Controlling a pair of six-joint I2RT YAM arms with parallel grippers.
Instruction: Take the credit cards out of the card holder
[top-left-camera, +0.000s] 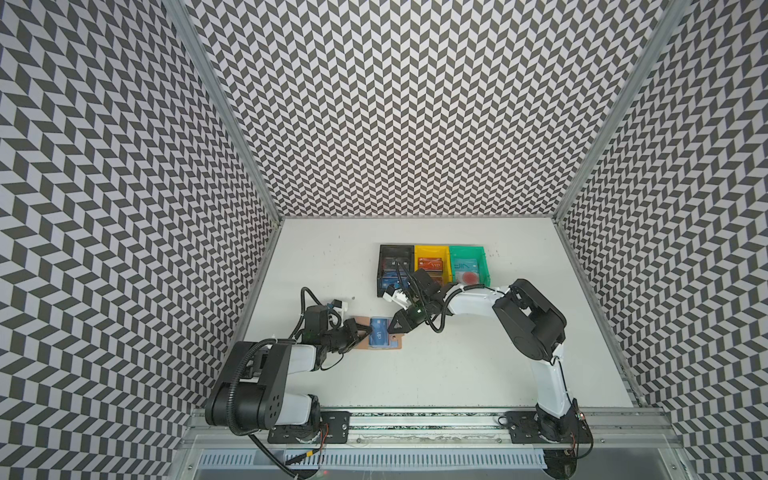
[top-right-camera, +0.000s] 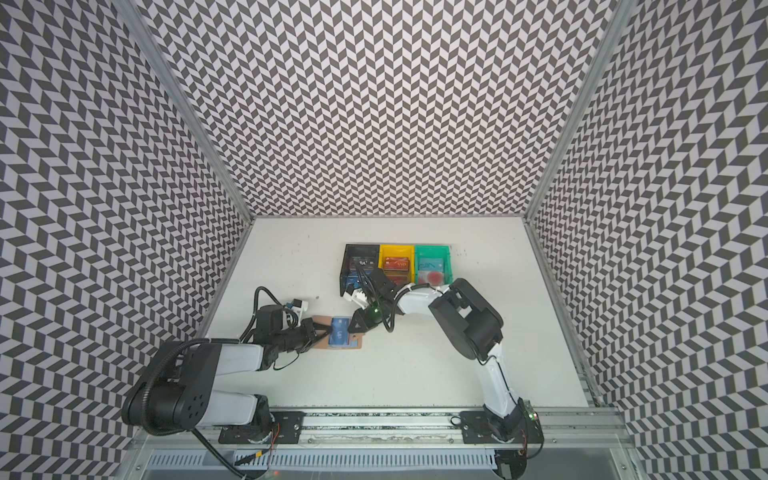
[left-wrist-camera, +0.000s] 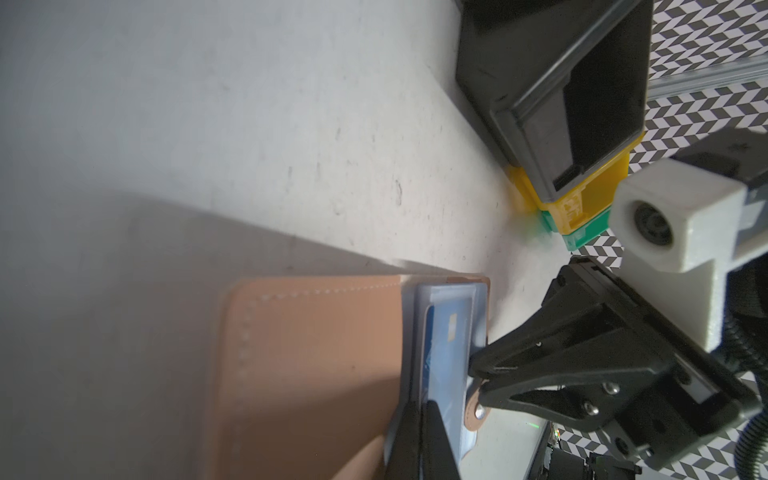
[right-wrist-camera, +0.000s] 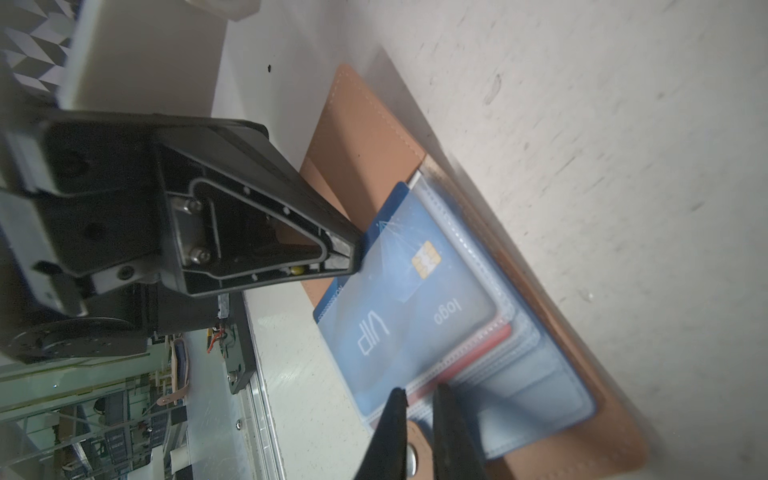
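A tan card holder lies open on the table, its clear sleeves showing a blue VIP card and a red edge beneath. My left gripper is shut at the card's left edge, near its lower end, in the left wrist view. My right gripper is over the other end of the sleeves, its fingers close together and blurred; their exact opening is hard to tell. In both top views the grippers face each other across the holder.
Behind the holder stand black, yellow and green bins holding cards. The table is clear at the left and front.
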